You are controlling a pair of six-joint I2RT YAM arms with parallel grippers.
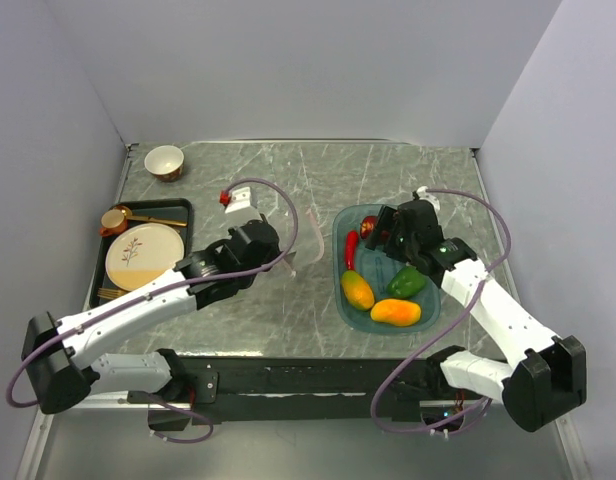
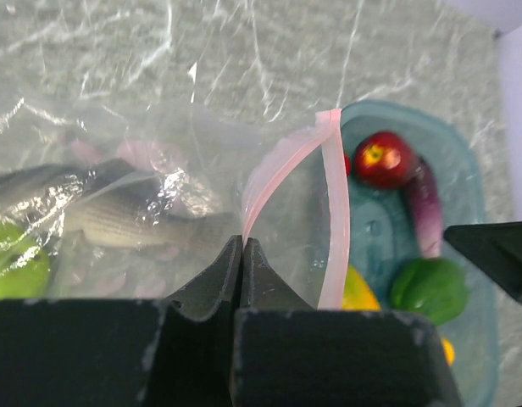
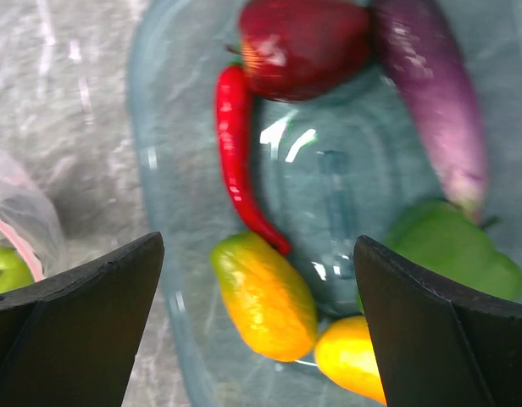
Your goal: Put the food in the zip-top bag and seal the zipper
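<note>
A clear zip bag point(image 2: 142, 212) with a pink zipper point(image 2: 335, 212) holds a green round item point(image 2: 13, 263) and a dark fish-like item. My left gripper is shut at the bag's opening; any film between its tips is hard to tell. My right gripper hangs open over the teal bin point(image 1: 343, 315), which holds an apple-like red item point(image 3: 299, 47), a red chili point(image 3: 236, 144), an eggplant point(image 3: 426, 93), a green pepper point(image 3: 456, 259), a yellow mango point(image 3: 261, 297) and an orange one point(image 3: 350, 360).
A black tray point(image 1: 183, 210) with plate, cup and wooden cutlery sits at the left. A bowl point(image 1: 164, 160) stands at the back left. Bare marble lies behind the bag and bin.
</note>
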